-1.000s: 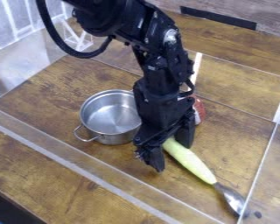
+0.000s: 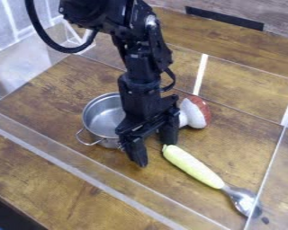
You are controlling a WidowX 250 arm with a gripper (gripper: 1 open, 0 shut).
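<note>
My black gripper (image 2: 154,147) stands low over the wooden table, open, its fingers beside the near end of a pale yellow corn-like object (image 2: 193,165). A silver spoon (image 2: 243,199) lies at that object's lower right end. A steel pot (image 2: 101,118) sits left of the gripper, partly hidden by it. Behind the gripper to the right lies a red and white object (image 2: 194,114), partly hidden.
The wooden table (image 2: 44,162) has free room at the left, front and back right. Pale strips run across it. A railing stands at the back left.
The arm and gripper have moved left and slightly up, uncovering more of the yellow object and the red and white object.
</note>
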